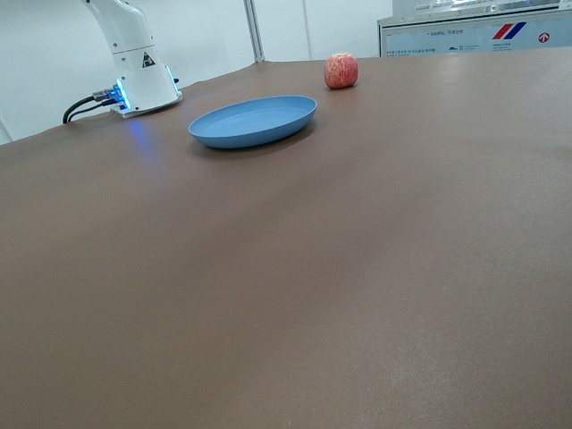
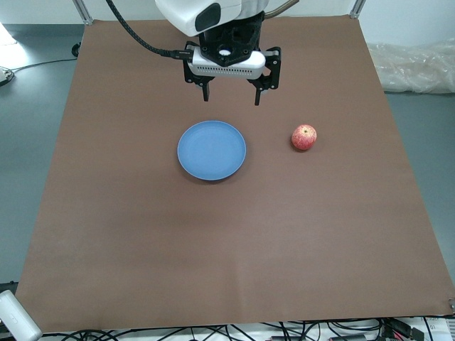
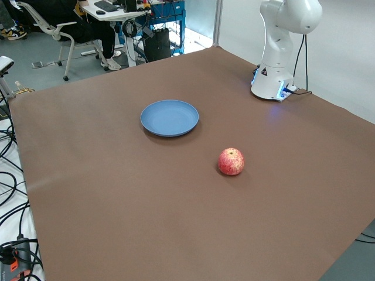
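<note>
A flat blue plate (image 2: 212, 149) (image 1: 253, 119) (image 3: 169, 117) lies on the brown table (image 2: 234, 249). A red apple (image 2: 303, 137) (image 1: 340, 71) (image 3: 231, 161) sits apart from it, to its right in the left camera view. My gripper (image 2: 229, 97) hangs at the top of the left camera view, above the far part of the table, with its two fingers standing apart and nothing between them. It is out of frame in the top and right camera views.
The robot base (image 3: 270, 85) stands at the table's far edge. Cables and equipment run along the near edge (image 2: 213, 330). The rest of the tabletop is bare. A person sits at a desk beyond the table in the right camera view.
</note>
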